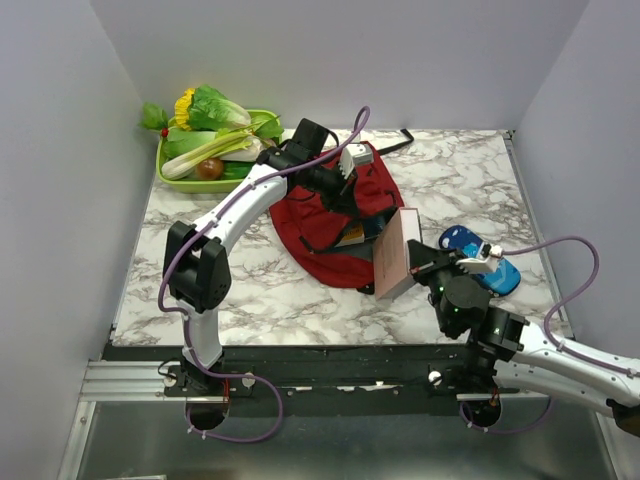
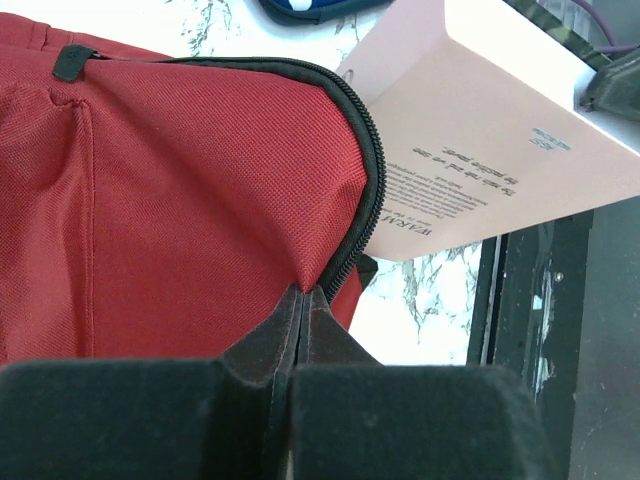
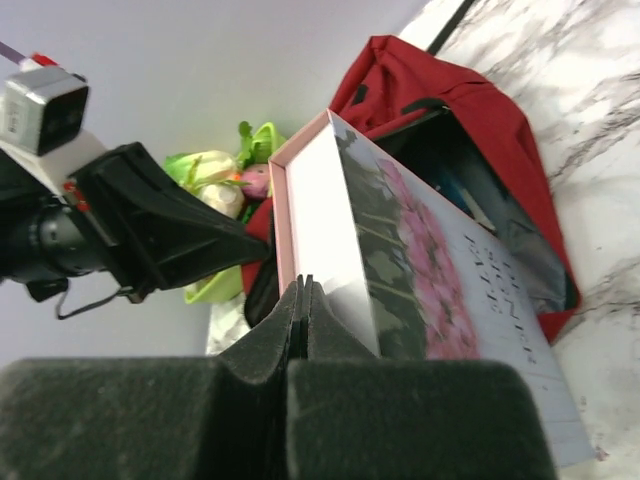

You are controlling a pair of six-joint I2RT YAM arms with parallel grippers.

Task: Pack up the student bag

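Note:
The red backpack [image 1: 320, 255] lies with its dark opening facing right; something yellow shows inside. My left gripper [image 1: 350, 205] is shut at the red fabric by the zipper in the left wrist view [image 2: 303, 292]; whether it pinches any is unclear. A pink boxed book [image 1: 395, 250] stands tilted at the mouth of the bag, its floral cover [image 3: 430, 270] visible in the right wrist view. My right gripper [image 1: 420, 265] is shut at the book's upper end; I cannot tell whether its tips grip it.
A green basket of vegetables [image 1: 180, 185] sits at the back left. A blue pencil case or slipper [image 1: 500, 275] lies right of the book. The left front of the marble table is clear.

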